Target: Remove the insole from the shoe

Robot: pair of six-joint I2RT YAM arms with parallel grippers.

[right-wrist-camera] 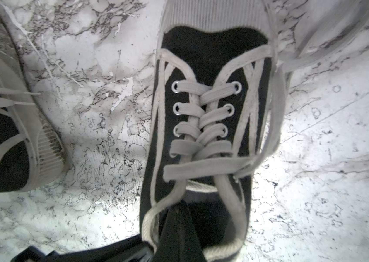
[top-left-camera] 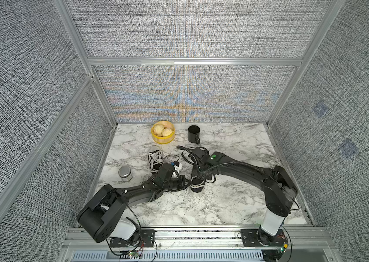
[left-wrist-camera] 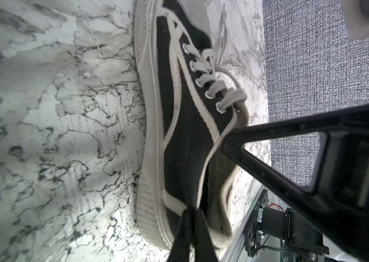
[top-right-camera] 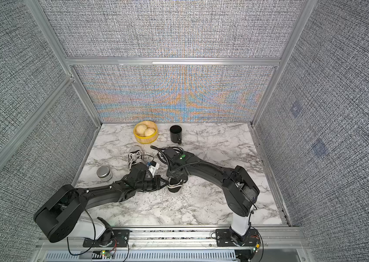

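Observation:
The black shoe with white laces and sole (top-left-camera: 197, 185) lies near the middle of the table, heel toward my bases and mostly under my arms. My left gripper is shut at the left collar rim, the thin edge running between its tips. My right gripper is shut, its tips reaching into the mouth of the shoe (right-wrist-camera: 217, 50) behind the tongue. Nothing shows between its fingers. The insole cannot be made out in the dark mouth.
A second black shoe (top-left-camera: 154, 161) lies just left, behind my left arm. Further out are a silver tin (top-left-camera: 125, 173), a bamboo basket (top-left-camera: 163, 139) with pale buns and a black mug (top-left-camera: 194, 133). The table's right side and front strip are clear.

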